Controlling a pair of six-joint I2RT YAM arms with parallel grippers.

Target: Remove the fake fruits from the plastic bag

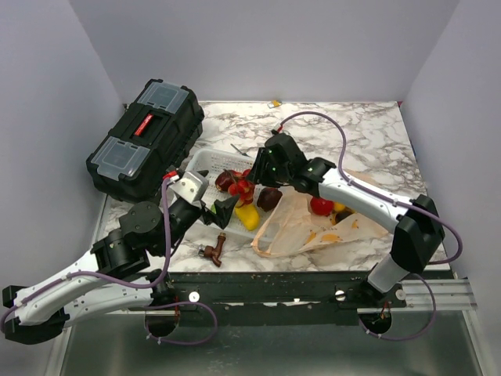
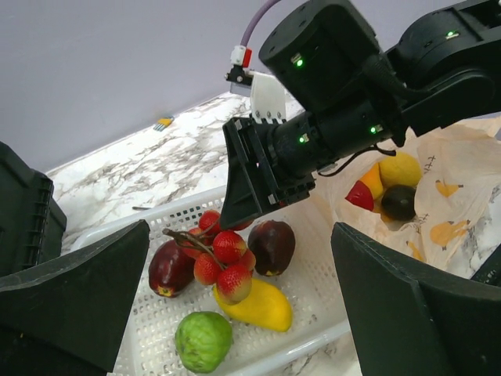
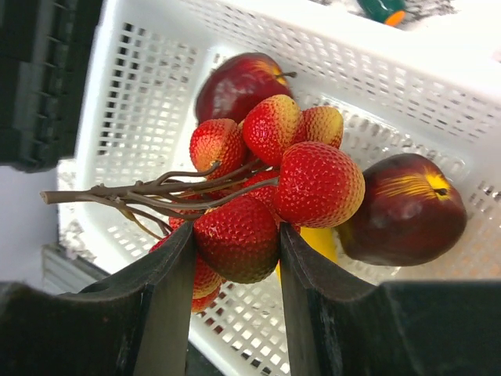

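Note:
A bunch of red fake fruits on a brown stem (image 3: pixel 237 239) hangs over or in the white basket (image 3: pixel 137 117); my right gripper is shut on one of its fruits. Inside the basket lie two dark red fruits (image 2: pixel 272 247), a yellow one (image 2: pixel 258 304) and a green one (image 2: pixel 203 341). To the basket's right the plastic bag (image 1: pixel 293 235) lies with its mouth spread, a red fruit (image 1: pixel 321 206) plus yellow, orange and dark ones (image 2: pixel 398 201) in it. My left gripper (image 1: pixel 210 194) stands open above the basket's near left part, empty.
A black toolbox (image 1: pixel 149 137) stands left of the basket. A brown tap-shaped piece (image 1: pixel 212 251) lies near the front edge, and a green screwdriver (image 3: pixel 383 9) behind the basket. The marble table (image 1: pixel 344 129) is bare at the back right.

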